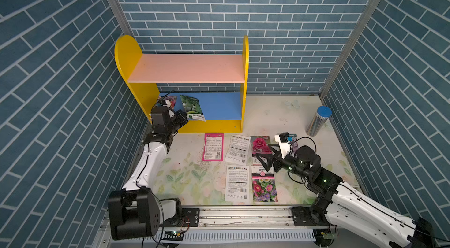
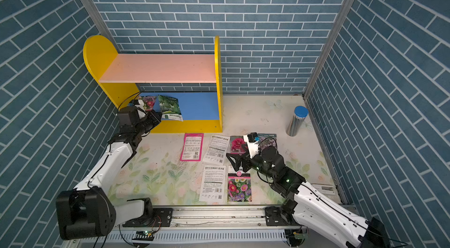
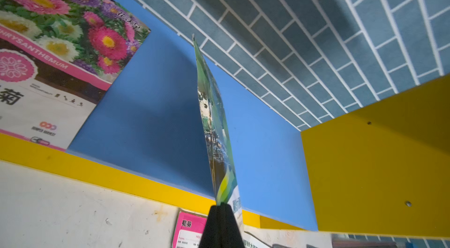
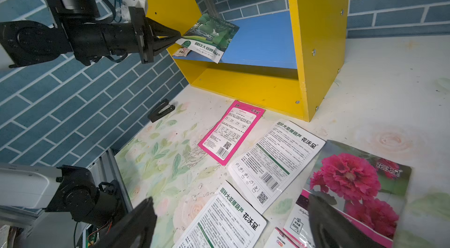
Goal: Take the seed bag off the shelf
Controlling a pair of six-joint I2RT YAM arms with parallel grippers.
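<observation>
A green seed bag (image 1: 192, 107) is tilted over the blue lower shelf (image 1: 220, 105), its white-printed end sticking out past the front edge. My left gripper is shut on that bag's near left edge. In the left wrist view the bag (image 3: 213, 126) rises nearly edge-on from the shut fingertips (image 3: 220, 215). A chrysanthemum seed bag (image 3: 61, 51) lies on the shelf to the left, partly hidden by the left arm in the top views. My right gripper (image 2: 234, 162) stands open above the bags on the table, empty.
Several seed bags lie flat on the table, among them a pink-edged one (image 1: 213, 147) and a white one (image 1: 237, 183). A steel bottle with a blue lid (image 1: 318, 120) stands at the right. The yellow shelf side (image 1: 244, 84) and pink upper board (image 1: 192, 67) bound the shelf space.
</observation>
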